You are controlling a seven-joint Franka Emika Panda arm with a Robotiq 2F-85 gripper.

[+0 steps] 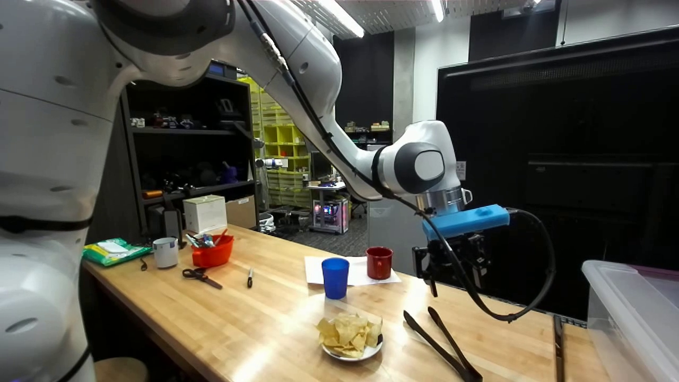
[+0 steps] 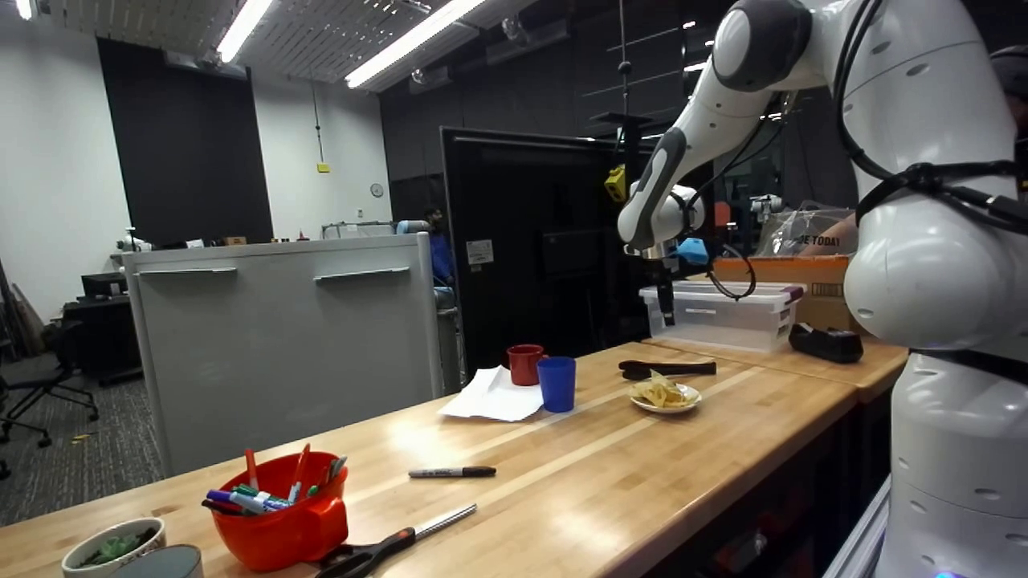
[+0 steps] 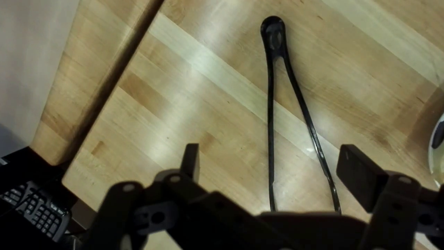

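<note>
Black tongs [image 3: 270, 121] lie spread in a narrow V on the wooden table, their joined end farthest from my gripper in the wrist view. My gripper is open above the table, its two fingers wide apart. Seen from the wrist, the tongs' arms run between the fingers, and their tips are hidden behind the gripper body. In exterior view 1 the gripper [image 1: 455, 286] hangs clear above the tongs [image 1: 443, 344], touching nothing. A white plate of chips [image 1: 350, 335] sits beside the tongs.
A blue cup [image 1: 335, 278] and a red mug [image 1: 379, 263] stand toward the back, near white paper. A clear plastic bin [image 1: 627, 312] borders the right side. The red pen holder [image 2: 279, 520], scissors and a marker [image 2: 453, 472] are farther off. Bare wood surrounds the tongs.
</note>
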